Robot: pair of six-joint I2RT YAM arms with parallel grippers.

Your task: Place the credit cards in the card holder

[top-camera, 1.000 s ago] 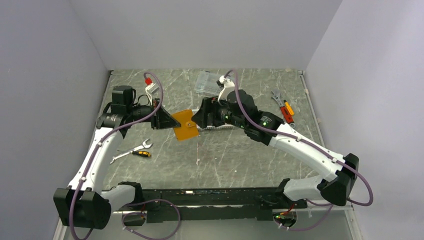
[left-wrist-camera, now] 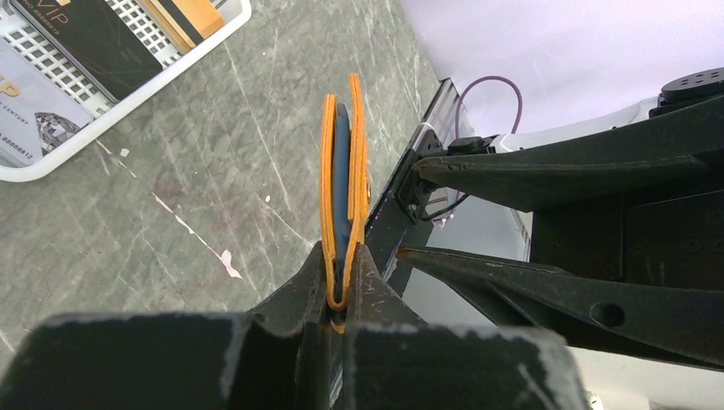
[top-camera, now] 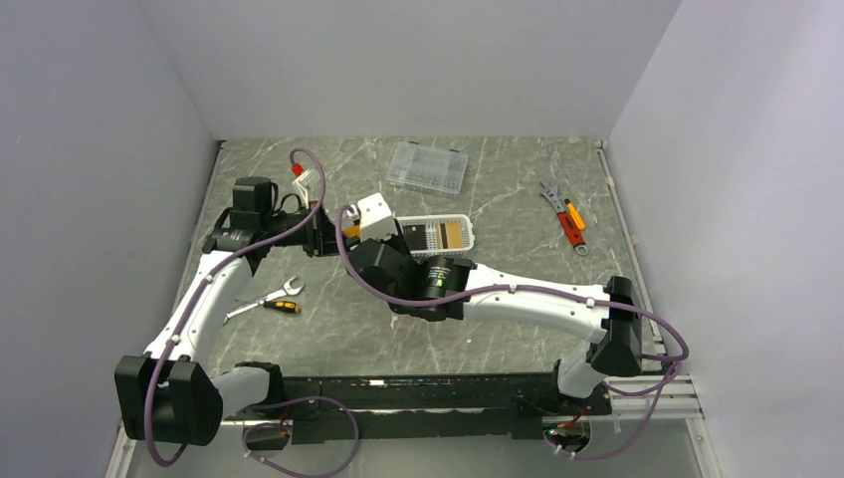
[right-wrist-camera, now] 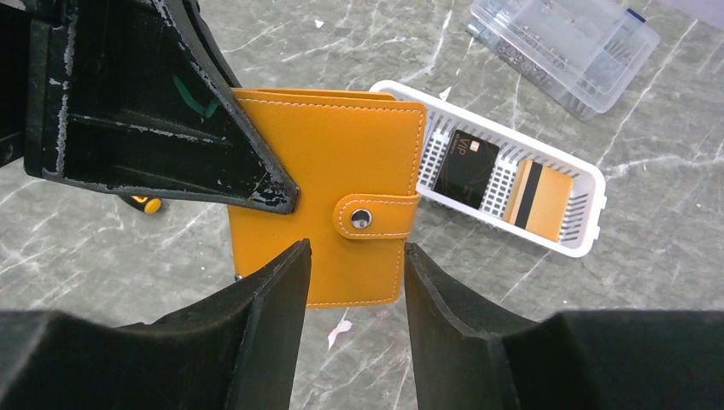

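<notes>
The orange card holder, with a snap strap, is upright in my left gripper, shut on it; in the left wrist view it appears edge-on. My right gripper is part open beside the holder, its black fingers in front of the holder's lower part in the right wrist view. A white basket holds a black VIP card and orange-and-black cards; a silver card (left-wrist-camera: pixel 30 111) also shows in the left wrist view. The top view hides much of the holder behind the right arm.
A clear plastic box (top-camera: pixel 427 166) is at the back. A red-handled adjustable wrench (top-camera: pixel 562 216) and a yellow-handled tool (top-camera: pixel 576 218) lie at the right, a wrench (top-camera: pixel 293 287) and screwdriver (top-camera: pixel 282 307) at the left. The front middle of the table is clear.
My right arm has swung left and toward the holder, now covering it in the top view. My left arm has barely moved, still carrying the holder.
</notes>
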